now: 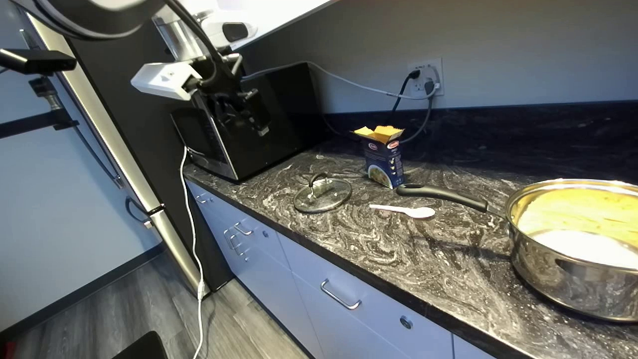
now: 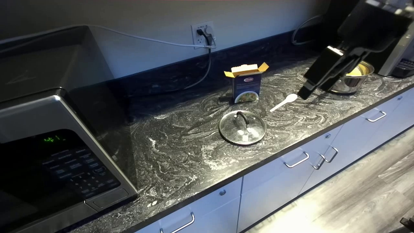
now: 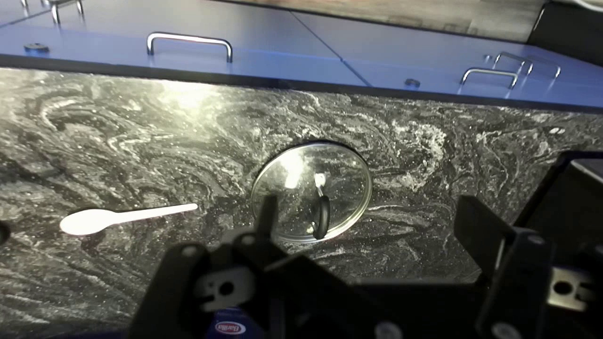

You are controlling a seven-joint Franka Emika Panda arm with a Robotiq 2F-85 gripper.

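Note:
My gripper is open, its two black fingers wide apart with nothing between them. A round glass lid (image 3: pixel 345 164) with a black loop handle (image 3: pixel 322 217) lies flat on the counter beyond the fingertips; in the wrist view the handle appears between the fingers, nearer the left one. The gripper (image 1: pixel 258 125) hangs in the air before the microwave in exterior view 1, apart from everything on the counter. A white spoon (image 2: pixel 285 101) lies near the lid (image 2: pixel 242 128). An opened blue pasta box (image 2: pixel 246 87) stands upright behind the lid.
A steel pan (image 1: pixel 568 275) with yellow and white contents stands at the right, its black handle (image 1: pixel 442 194) reaching toward the box. The microwave (image 2: pixel 66 147) fills the counter's other end. Cables run to the wall outlet (image 2: pixel 203 35). Bare counter lies between lid and microwave.

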